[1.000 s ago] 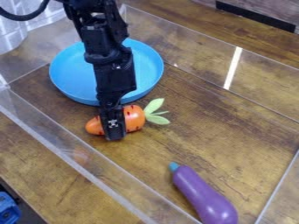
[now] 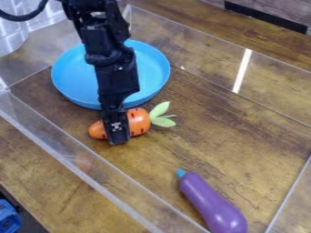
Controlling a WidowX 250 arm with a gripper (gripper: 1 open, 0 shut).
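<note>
An orange toy carrot (image 2: 136,122) with pale green leaves lies on the wooden table just in front of a blue bowl (image 2: 151,72). The black gripper (image 2: 116,128) reaches down over the bowl's near side, its fingertips at the carrot's body; whether they are closed on it is hard to tell.
A purple toy eggplant (image 2: 210,200) lies at the front right. Clear plastic walls edge the table at left and right. The middle right of the table (image 2: 237,127) is bare. A blue object (image 2: 6,217) is at the lower left corner.
The gripper and carrot have barely moved; the carrot's leaves and body shifted very slightly.
</note>
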